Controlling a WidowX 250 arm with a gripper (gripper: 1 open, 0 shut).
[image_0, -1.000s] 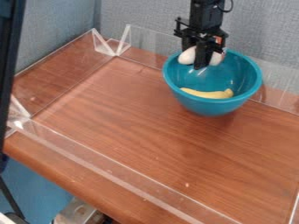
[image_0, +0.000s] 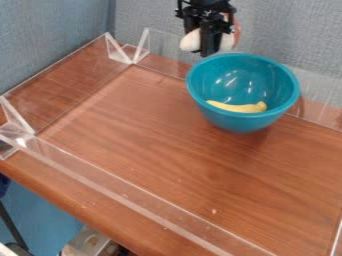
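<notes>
My gripper (image_0: 209, 38) is at the top centre, shut on a white object (image_0: 193, 41) whose exact shape is partly hidden by the black fingers. It hangs just above and behind the rim of a teal bowl (image_0: 242, 119), toward its left. A yellow elongated object (image_0: 234, 106), banana-like, lies inside the bowl.
The wooden tabletop (image_0: 147, 165) is clear in front of the bowl and to its left. Clear plastic walls edge the table. Grey padded walls stand behind and to the left, and blue floor shows at the lower left.
My gripper has moved up and to the left with the white object, from over the bowl's interior to above its back-left rim. The bowl looks unchanged.
</notes>
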